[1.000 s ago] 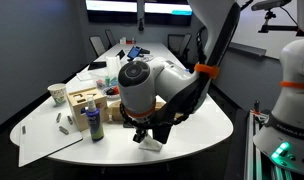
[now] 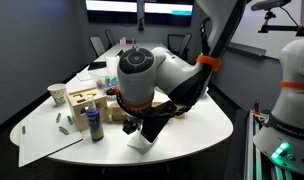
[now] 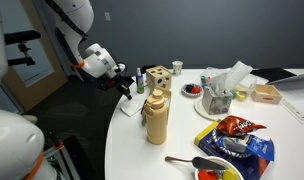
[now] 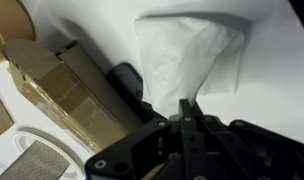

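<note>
A small white cloth [image 4: 177,55] lies on the white table, wrinkled and partly folded over. Its folds narrow toward the fingertips of my gripper, which is shut with the thin fabric pinched between them. In exterior view 1 the cloth [image 2: 141,143] sits near the table's front edge, right under the gripper, and rises slightly toward it. Exterior view 2 has the cloth [image 3: 129,106] at the table's left side, most of it still resting on the surface.
A cardboard box [image 4: 67,90] and a small black object [image 4: 124,80] lie close beside the cloth. A dark blue bottle [image 2: 94,122] stands to its left in exterior view 1. Open table lies toward the front right.
The gripper and the cloth have shifted slightly left in exterior view 1. The cloth now looks drawn up toward the fingertips, where it lay flatter before.
</note>
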